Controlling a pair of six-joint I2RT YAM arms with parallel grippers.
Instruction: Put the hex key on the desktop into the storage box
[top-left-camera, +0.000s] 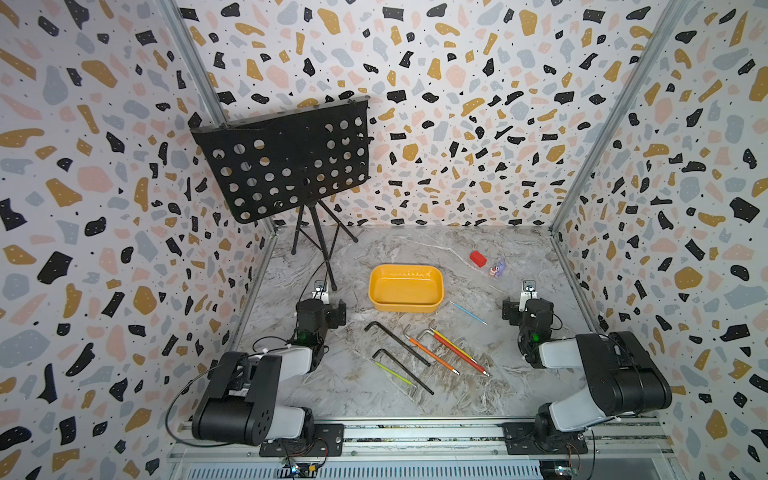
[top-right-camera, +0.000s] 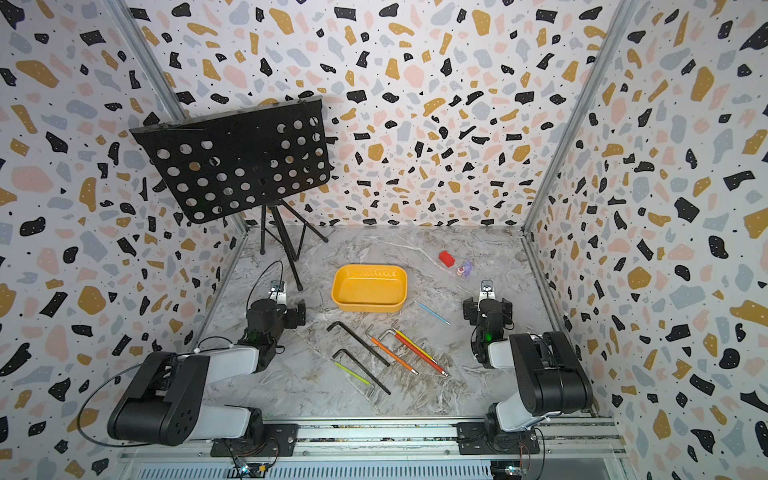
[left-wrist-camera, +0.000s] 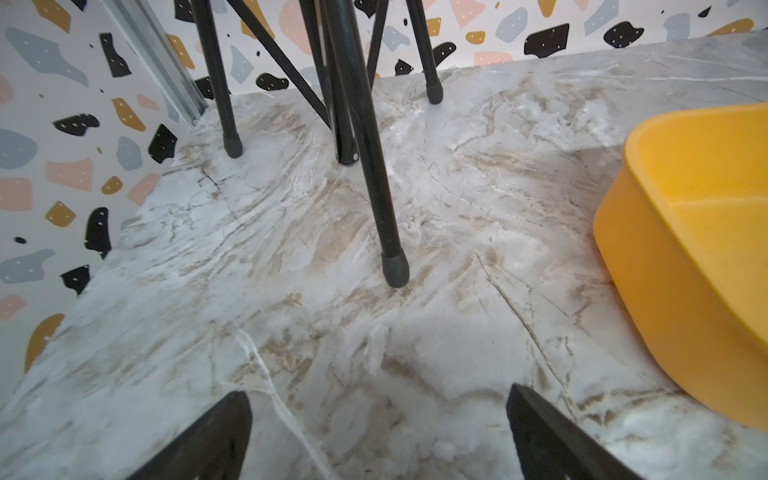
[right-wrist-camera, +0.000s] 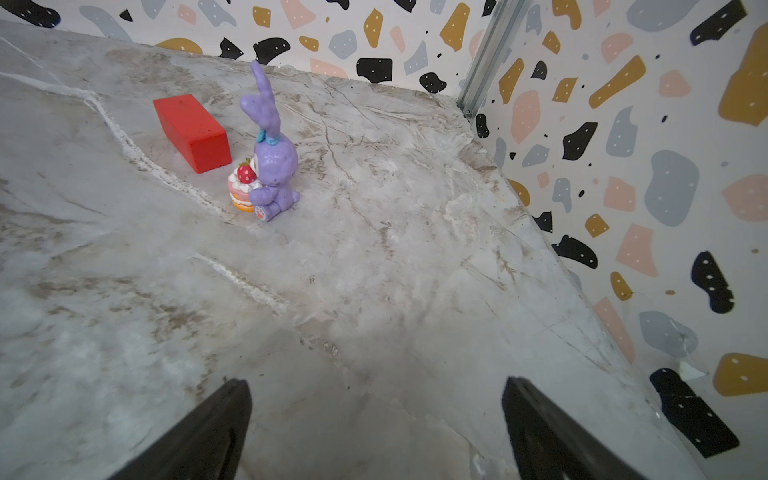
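A yellow storage box (top-left-camera: 405, 307), empty inside, stands at mid-table. In front of it lie several hex keys: a long black one (top-left-camera: 400, 345), a second black one (top-left-camera: 407, 371), an orange one (top-left-camera: 433, 354), a red one (top-left-camera: 465, 357) beside a yellow one, and a lime-green one (top-left-camera: 393, 372). A thin blue key (top-left-camera: 468, 313) rests right of the box. My left gripper is left of the box, its fingers wide apart over bare table. Well to the right of the keys, my right gripper is open and empty.
Left of the box, a black stand leg (left-wrist-camera: 382, 216) meets the table ahead of the left gripper. A red block (right-wrist-camera: 193, 133) and a purple rabbit figure (right-wrist-camera: 274, 164) sit at the back right. Bare table surrounds the right gripper.
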